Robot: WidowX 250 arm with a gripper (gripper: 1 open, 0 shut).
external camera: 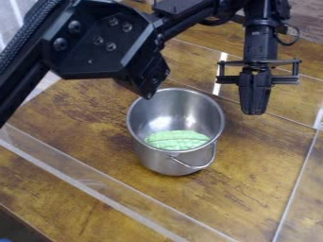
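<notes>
A steel pot point(146, 161) with a wire handle stands on the wooden surface in the centre of the camera view, a pale green textured item point(175, 139) lying in its bottom. My gripper point(255, 97) hangs to the right of the pot and behind it, above the wood and apart from the pot. It is shut, with nothing visible between its fingers.
My dark arm spans the top and upper left of the view. The wooden surface point(76, 198) is clear in front of and right of the pot, with clear strips or seams across it. A pale wall edge shows at the upper left.
</notes>
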